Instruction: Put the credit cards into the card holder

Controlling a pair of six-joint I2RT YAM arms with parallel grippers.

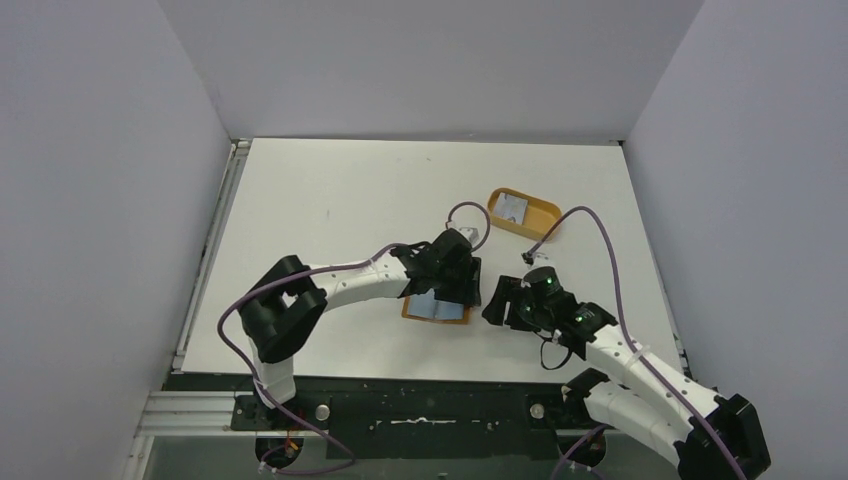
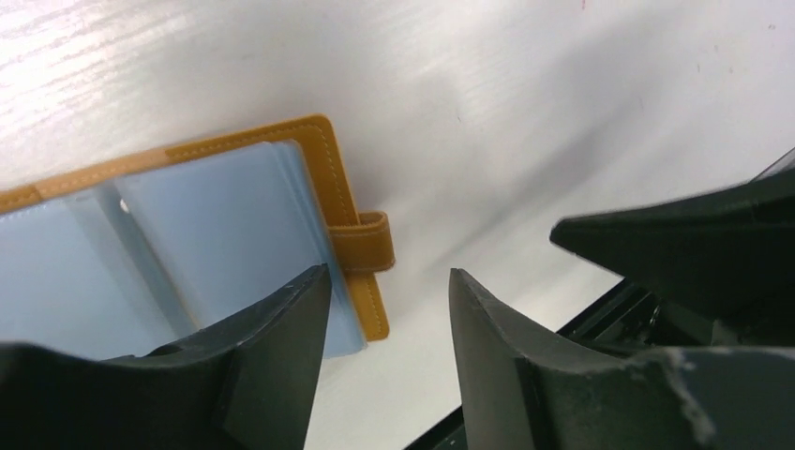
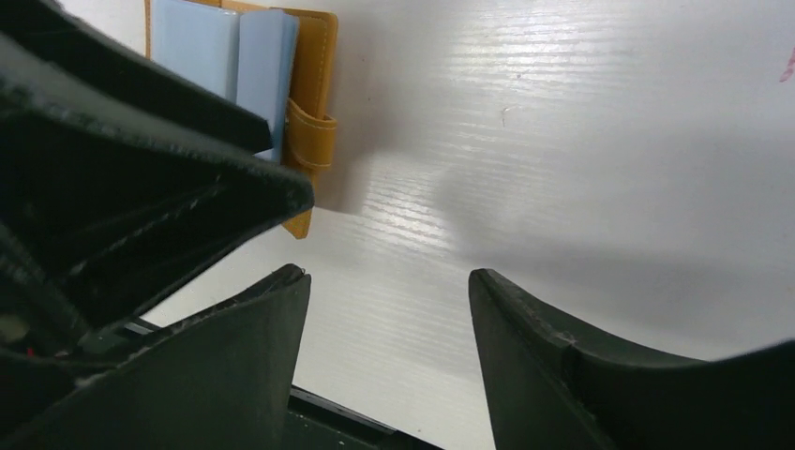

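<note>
The tan leather card holder (image 2: 366, 242) lies open on the white table at centre front, with light blue cards (image 2: 220, 230) filling both visible sides; its strap shows at the right edge. My left gripper hangs over that right edge, fingers apart, nothing seen held between them. My right gripper is just right of the holder (image 3: 311, 141), open over bare table. A black gripper part of the other arm reaches across each wrist view, hiding some of the holder in the right one.
A yellow tray (image 1: 542, 220) with a pale card or packet (image 1: 509, 207) in it sits at the back right. The table's left and back are otherwise clear. The front edge is close below the right gripper.
</note>
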